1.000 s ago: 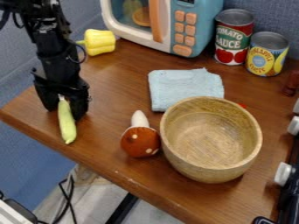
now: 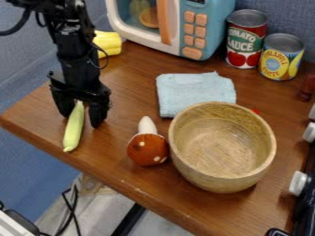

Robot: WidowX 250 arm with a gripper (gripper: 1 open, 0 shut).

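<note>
My black gripper [image 2: 81, 106] is at the left side of the wooden table, low over a pale yellow-green corn cob [image 2: 73, 131], with its fingers on either side of the cob's upper end. The cob lies lengthwise near the table's front-left edge. Whether the fingers touch or grip it is unclear.
A wooden bowl [image 2: 222, 175], toy mushroom [image 2: 147, 149], blue cloth [image 2: 196, 92], two cans [image 2: 245, 41], toy microwave [image 2: 160, 23] and yellow object [image 2: 106, 42] are around. Dark items line the right edge. The table's middle-left is clear.
My gripper has shifted slightly right, and its fingers look more spread around the cob. The cob has turned, its upper end swinging right with the gripper.
</note>
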